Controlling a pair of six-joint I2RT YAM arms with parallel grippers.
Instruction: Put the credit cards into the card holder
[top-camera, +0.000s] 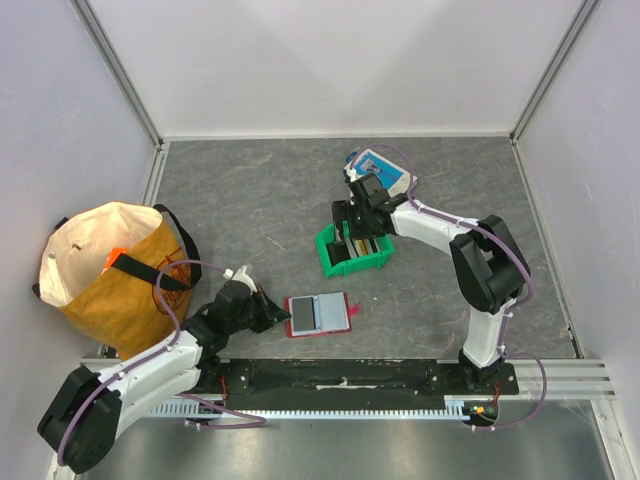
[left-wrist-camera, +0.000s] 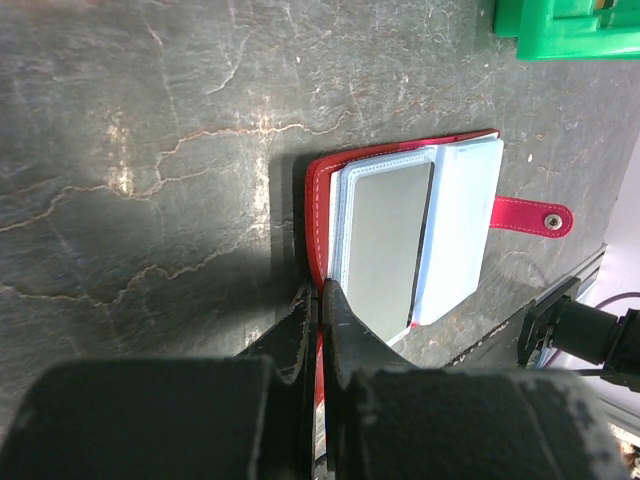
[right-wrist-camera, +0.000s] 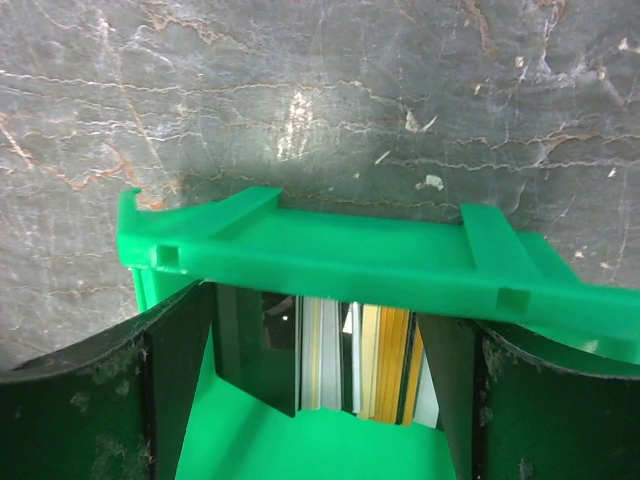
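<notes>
The card holder (top-camera: 318, 314), red with pale blue sleeves, lies spread open on the table. My left gripper is shut on its red edge, which runs between the fingers in the left wrist view. Upright cards (right-wrist-camera: 375, 360) stand in a row in the green basket (top-camera: 357, 264), a dark one at one end. Over that basket my right gripper is open, its fingers (right-wrist-camera: 470, 390) spread either side of the row, none of the cards clamped. The basket's green rim crosses in front of the cards' upper ends in the right wrist view.
A blue and white box (top-camera: 385, 172) lies behind the basket, partly covered by the right arm. A tan bag (top-camera: 130, 270) stands at the left beside the left arm. Bare table (top-camera: 240, 190) spreads across the back left.
</notes>
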